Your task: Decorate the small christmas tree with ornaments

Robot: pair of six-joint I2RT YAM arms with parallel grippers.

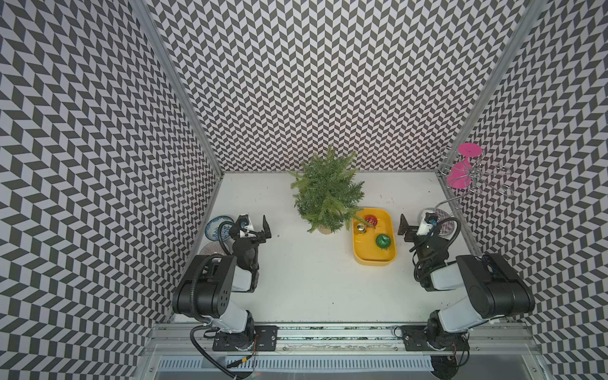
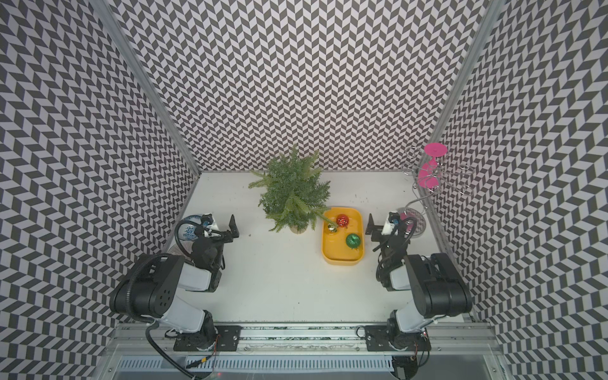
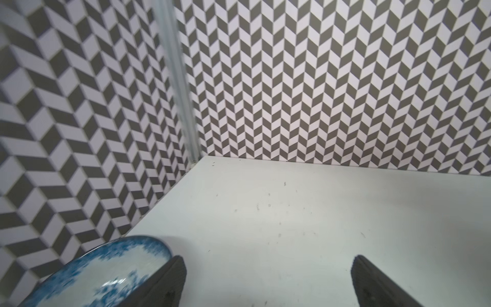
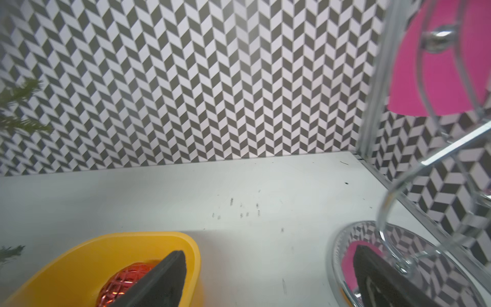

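Observation:
A small green tree on a wooden base stands at the back centre. To its right, a yellow tray holds a red ornament, a silver ornament and a green ornament. My left gripper is open and empty, left of the tree beside a blue-patterned bowl. My right gripper is open and empty, right of the tray, its fingers apart above the table.
A metal rack with pink discs and a round mirrored base stands at the right edge. Patterned walls enclose the back and sides. The table's front middle and back corners are clear.

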